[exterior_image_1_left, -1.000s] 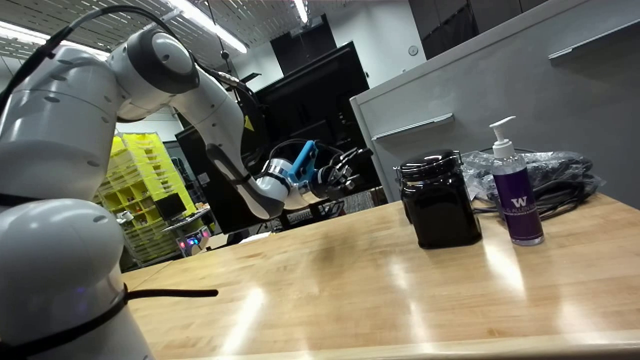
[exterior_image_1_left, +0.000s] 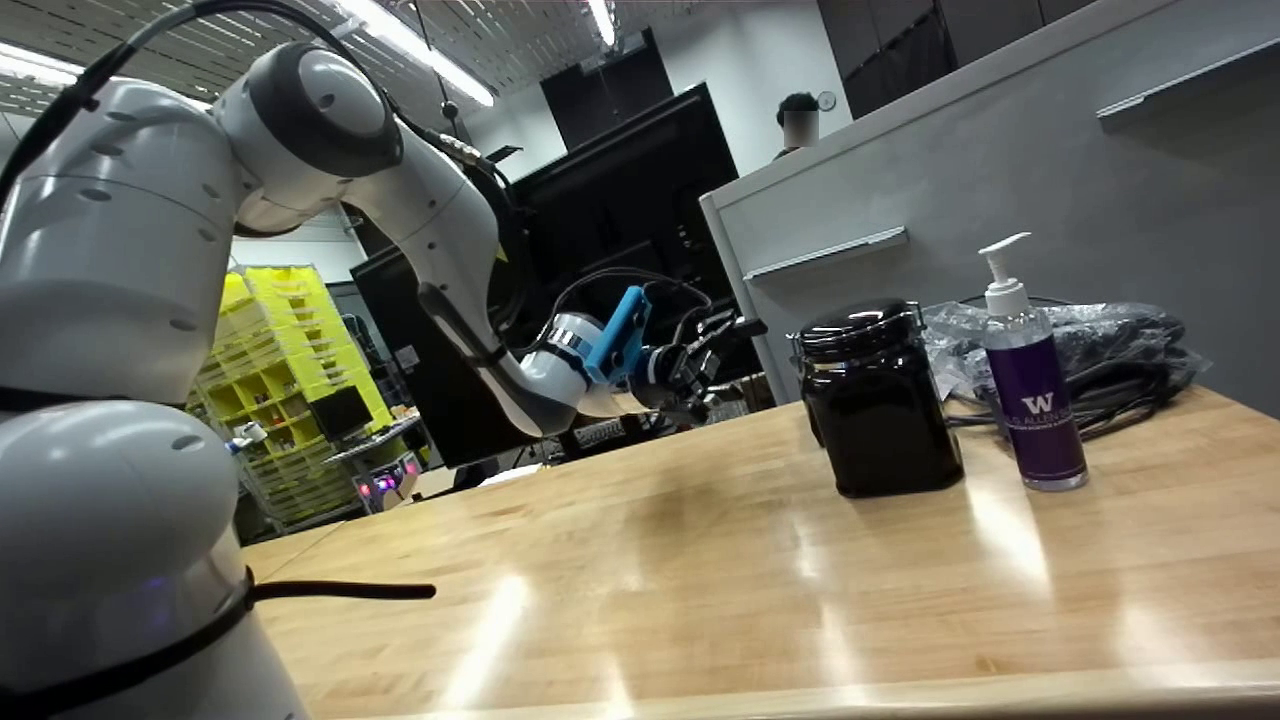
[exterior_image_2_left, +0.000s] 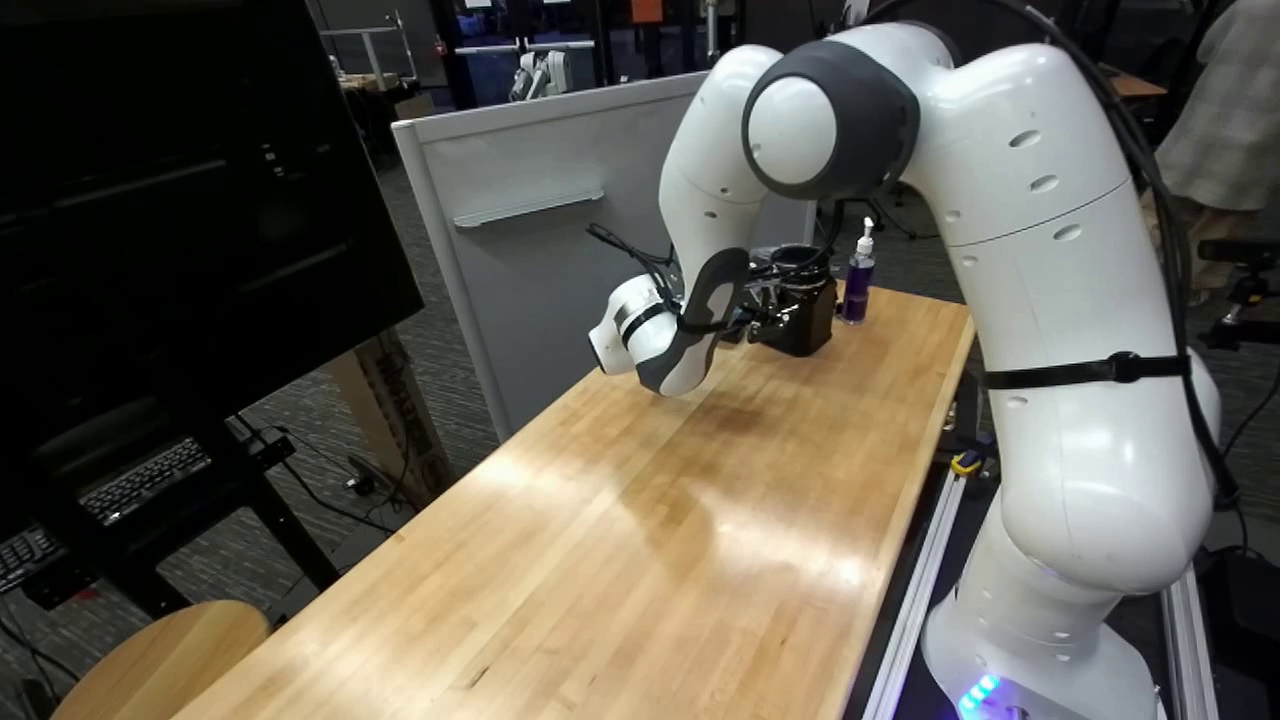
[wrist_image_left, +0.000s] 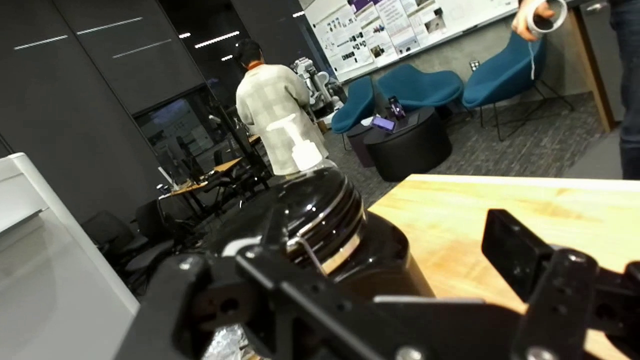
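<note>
A glossy black jar (exterior_image_1_left: 882, 402) with a clamped lid stands upright on the wooden table. In the wrist view the jar (wrist_image_left: 384, 252) is partly covered by the near finger. My gripper (exterior_image_1_left: 726, 360) hangs above the table to the left of the jar, apart from it in exterior view 1. Wide open in the wrist view, the gripper has nothing held between its fingers. A pump bottle (exterior_image_1_left: 1041, 396) with a purple label stands just right of the jar; only its white pump (wrist_image_left: 303, 147) shows beyond the lid in the wrist view.
Cables in clear plastic (exterior_image_1_left: 1104, 348) lie behind the bottle. A grey partition (exterior_image_1_left: 984, 192) runs along the table's far side. Most of the wooden table (exterior_image_2_left: 576, 540) is bare. People stand in the background.
The gripper has shifted slightly to the right and downward, closer to the jar. The jar and bottle have stayed in place. A person's head now shows above the partition.
</note>
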